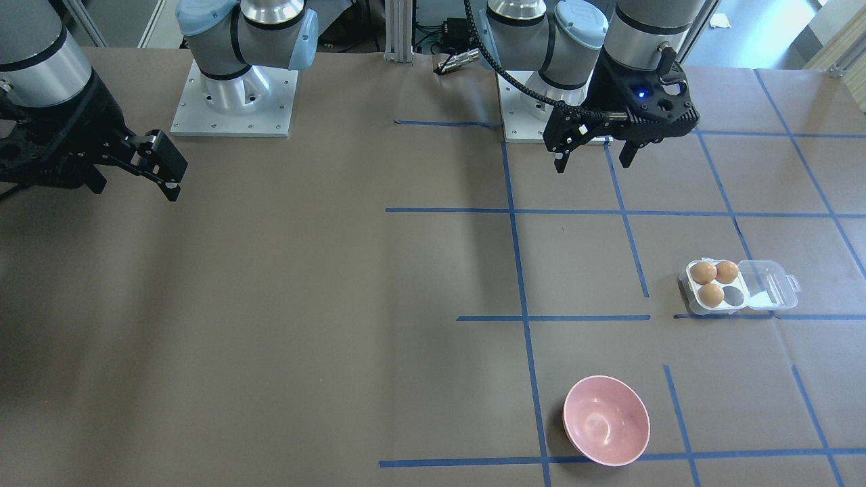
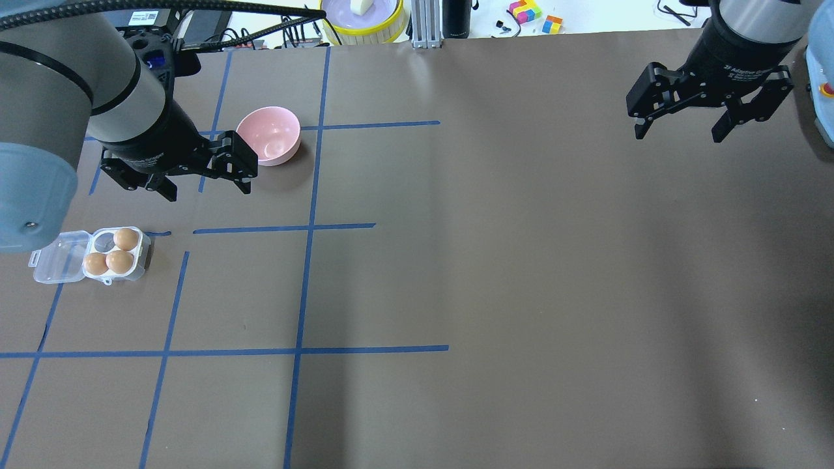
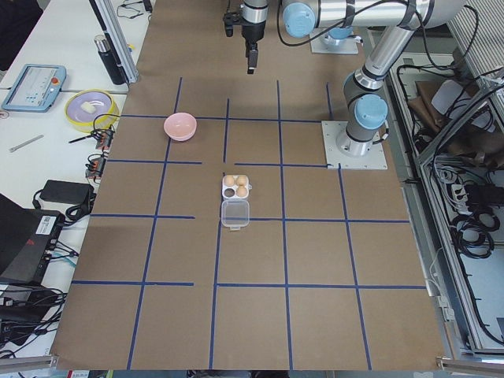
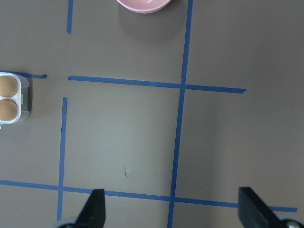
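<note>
My gripper [image 1: 593, 162] hangs open and empty above the taped grid; in the top view it [image 2: 208, 191] is near the pink bowl, and in the wrist view its fingertips [image 4: 172, 209] frame bare table. The pink bowl [image 1: 606, 418] [image 2: 268, 134] [image 4: 144, 5] sits on the grid. A clear egg carton [image 1: 733, 296] [image 3: 235, 211] [image 2: 105, 270] lies with its lid open, holding several brown eggs and one empty hollow; it shows at the left edge of the wrist view [image 4: 21, 107].
A second arm's gripper [image 1: 134, 166] [image 2: 700, 105] is over the other side of the table. Cables, tools and a yellow container [image 3: 92, 110] lie beyond the table's edge. Most of the table is clear.
</note>
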